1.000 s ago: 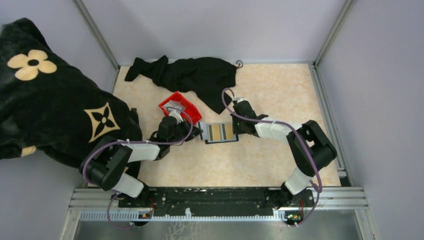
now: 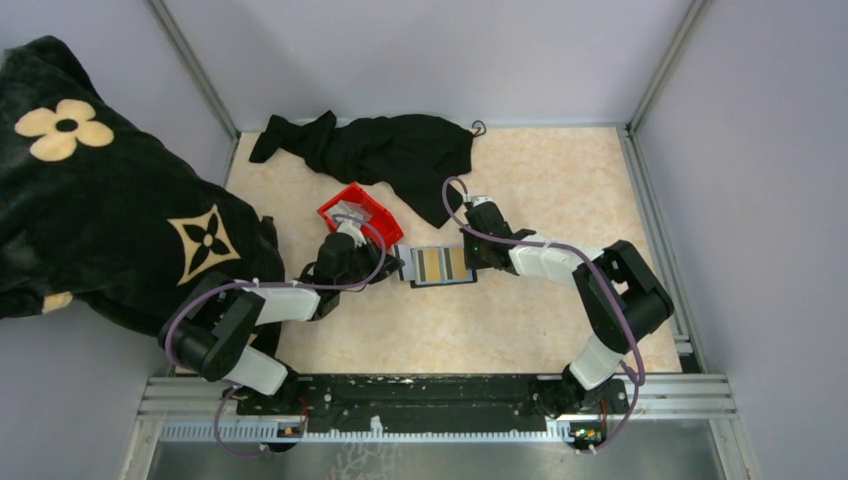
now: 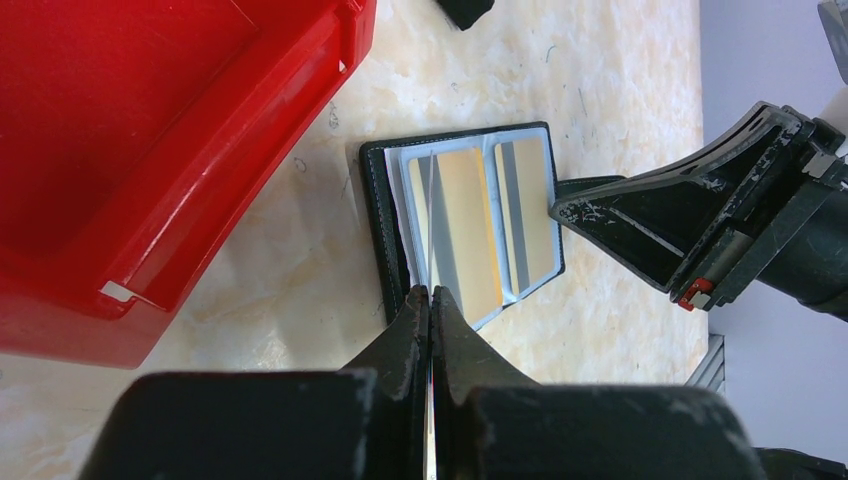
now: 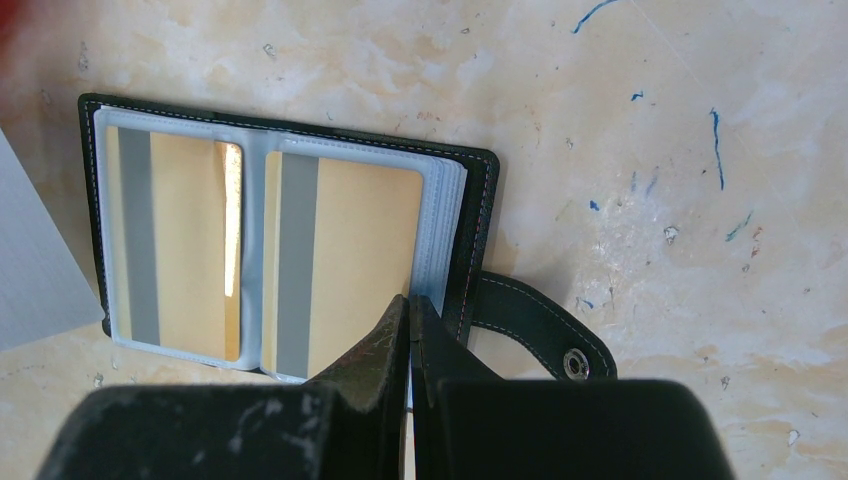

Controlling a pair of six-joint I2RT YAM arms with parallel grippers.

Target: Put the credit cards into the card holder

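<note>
The black card holder lies open on the table, its clear sleeves showing tan cards with grey stripes, in two pockets side by side. My left gripper is shut at the holder's left end, a thin pale edge rising above its fingertips; whether it grips that is unclear. In the right wrist view a pale flat sheet shows at the holder's left. My right gripper is shut, tips at the right edge of the sleeves, nothing clearly between them.
A red box with pale items inside sits behind my left gripper. Black cloth lies along the back, and a large black patterned cushion fills the left. Table front and back right are clear.
</note>
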